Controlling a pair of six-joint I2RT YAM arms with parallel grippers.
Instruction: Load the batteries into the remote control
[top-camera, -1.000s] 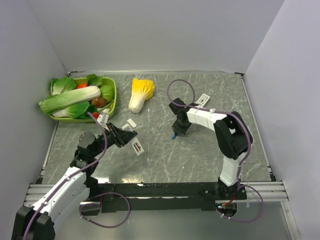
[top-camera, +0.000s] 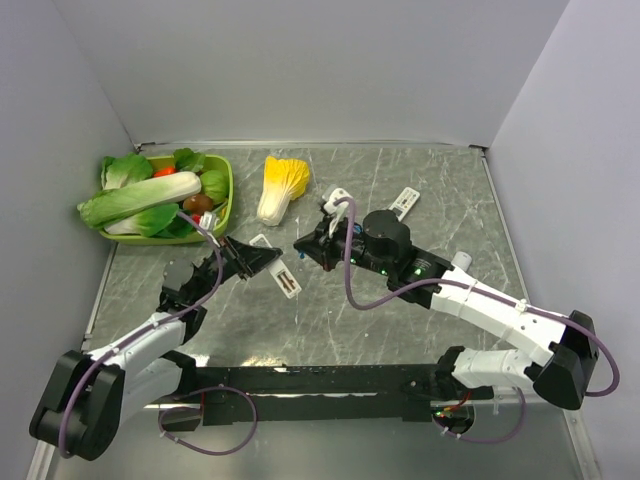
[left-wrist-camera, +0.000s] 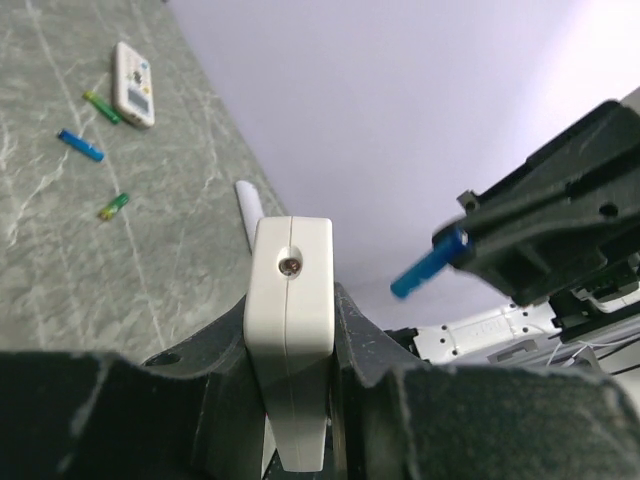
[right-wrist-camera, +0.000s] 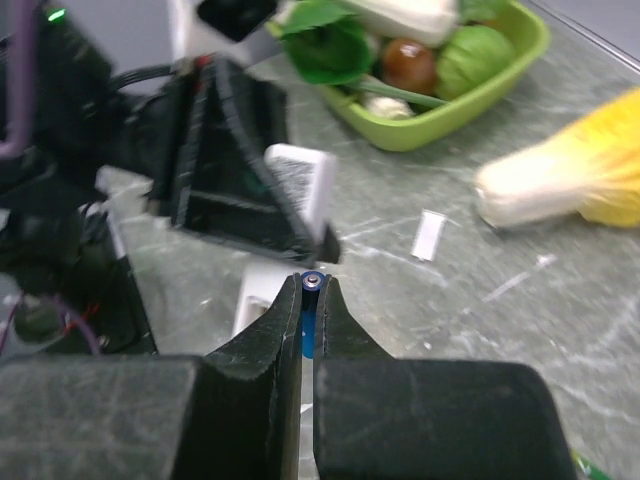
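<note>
My left gripper (top-camera: 262, 258) is shut on a white remote control (left-wrist-camera: 289, 320), whose lower part (top-camera: 284, 278) shows an open battery compartment in the top view. Right of it, raised and facing it, my right gripper is shut on a blue battery, which also shows in the left wrist view (left-wrist-camera: 425, 268). Loose batteries lie on the table in the left wrist view: a blue one (left-wrist-camera: 80, 145) and green ones (left-wrist-camera: 101, 107) (left-wrist-camera: 114, 206). A second remote (top-camera: 403, 203) lies at the back right.
A green basket of vegetables (top-camera: 227, 185) stands at the back left, with a yellow cabbage (top-camera: 282, 190) beside it. A small white piece (right-wrist-camera: 428, 235) lies on the marble table. A white cylinder (top-camera: 462, 260) is at the right. Walls enclose the back and sides.
My right gripper has lifted and moved left toward the remote, carrying the blue battery, its elbow swinging out to the front right. My left gripper with the remote has shifted slightly rightward.
</note>
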